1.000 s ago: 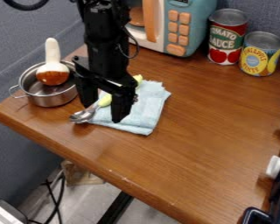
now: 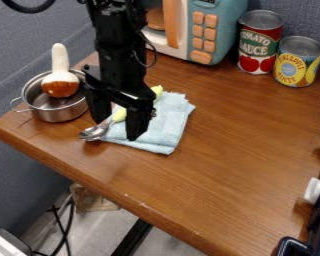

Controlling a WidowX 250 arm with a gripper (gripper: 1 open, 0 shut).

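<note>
My black gripper [image 2: 119, 118] hangs low over a folded light-blue cloth [image 2: 167, 130] at the left of the wooden table, its fingers around a yellow object [image 2: 155, 92] and a metal spoon-like utensil [image 2: 96, 130] on the cloth. The arm hides much of both, and I cannot tell whether the fingers hold either. A steel pot [image 2: 49, 106] with a white-stemmed, orange-capped toy mushroom [image 2: 60, 83] in it sits to the left.
A toy microwave [image 2: 206, 30], a tomato sauce can [image 2: 258, 45] and a yellow-labelled can [image 2: 296, 65] stand at the back. A dark appliance [image 2: 307, 220] is at the right edge. The table's centre-right [image 2: 236, 150] is clear.
</note>
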